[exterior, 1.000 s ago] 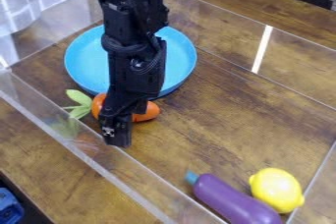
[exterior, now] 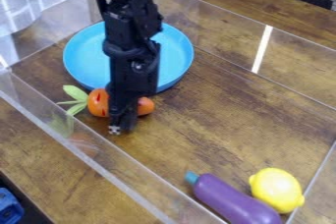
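My black gripper (exterior: pixel 121 120) hangs low over an orange carrot toy (exterior: pixel 98 102) with pale green leaves, in front of a blue plate (exterior: pixel 86 61). Its fingertips are down at the carrot and partly cover it; whether anything is between them is hard to tell.
A purple eggplant (exterior: pixel 230 198) and a yellow lemon (exterior: pixel 276 189) lie at the front right. Clear plastic walls border the wooden surface at left and back, and a blue object sits at the lower left edge. The right middle is clear.
The gripper has shifted slightly up and back toward the plate since a second ago. The carrot is in nearly the same place.
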